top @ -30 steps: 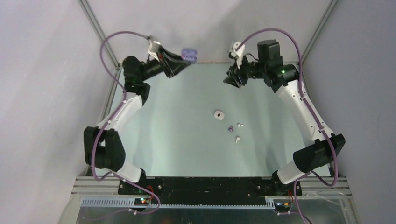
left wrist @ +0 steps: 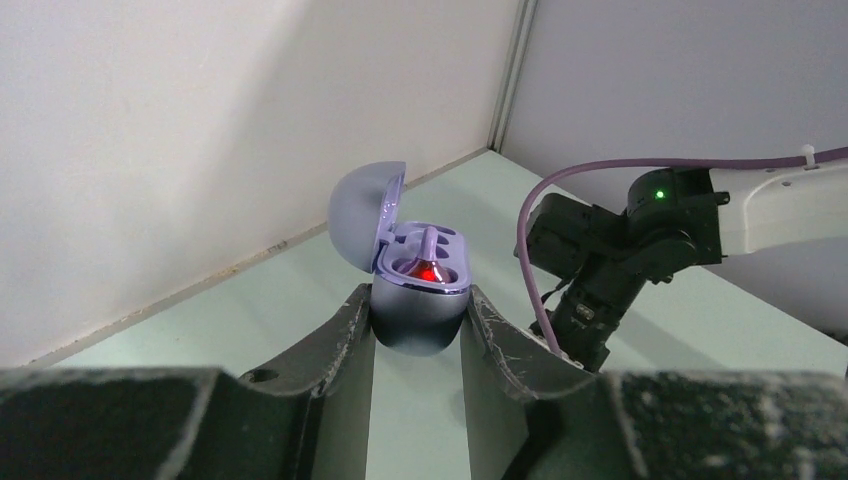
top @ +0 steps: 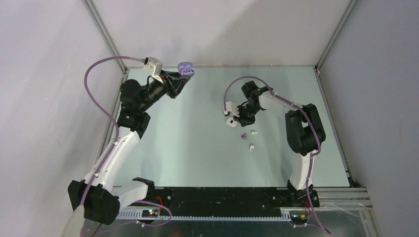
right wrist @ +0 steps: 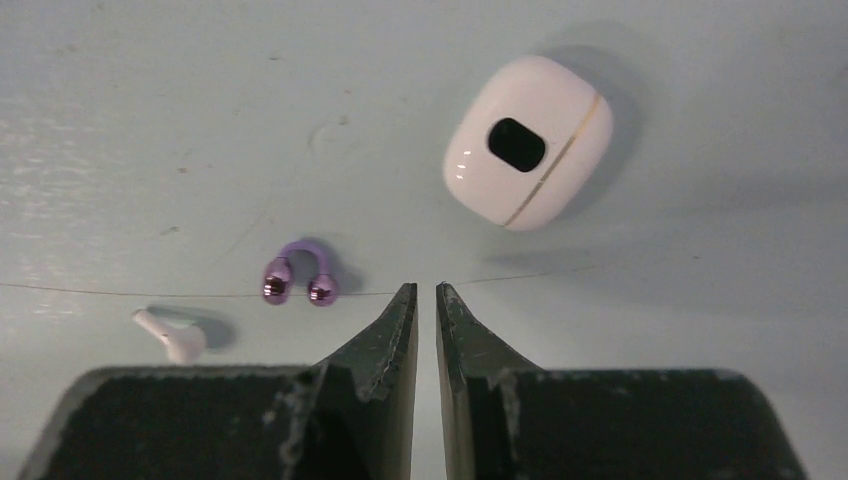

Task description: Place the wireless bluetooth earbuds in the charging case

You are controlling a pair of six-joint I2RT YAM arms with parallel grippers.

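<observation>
A purple charging case (left wrist: 420,310) with its lid raised is clamped between the fingers of my left gripper, held up at the back left in the top view (top: 185,70). A purple piece (left wrist: 429,243) stands in one side of the case, with a red light glowing by it. Low over the table, my right gripper has a narrow gap between its fingertips and nothing in it. A purple U-shaped earbud (right wrist: 300,272) lies left of those tips in the right wrist view. It rests loose on the table.
A closed white case (right wrist: 530,145) lies beyond the right fingertips. Near the purple earbud lies a white earbud (right wrist: 172,336); another white earbud (top: 251,147) shows in the top view. The table's left half is clear.
My right arm has come down from the back to low over the table, lately shifting left beside the white case. The left arm has moved left with the purple case.
</observation>
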